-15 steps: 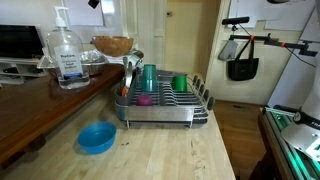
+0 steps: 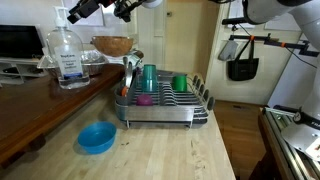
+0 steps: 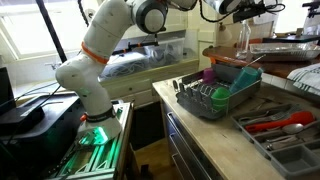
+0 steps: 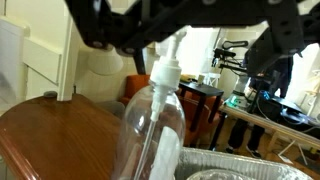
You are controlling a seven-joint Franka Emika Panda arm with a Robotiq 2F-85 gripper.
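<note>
A clear pump bottle [image 2: 69,58] with a white pump top stands on the dark wooden shelf at the left in exterior view 1. My gripper [image 2: 86,28] is up at the height of the pump, fingers apart, with one finger by the pump head. From the wrist, the bottle [image 4: 150,140] fills the lower middle, and its white pump [image 4: 167,70] rises toward the space between the dark fingers. Nothing is gripped. Whether a finger touches the pump cannot be told.
Right of the bottle, a brown bowl [image 2: 114,45] sits near the gripper. Below is a dish rack [image 2: 170,114] with green cups [image 2: 150,78]. A blue bowl [image 2: 97,137] rests on the counter, whose front is clear. A cutlery tray [image 3: 285,150] lies nearby.
My gripper has come down from the top edge of exterior view 1 and shifted left toward the bottle's pump. The bottle, bowls and rack have stayed where they were.
</note>
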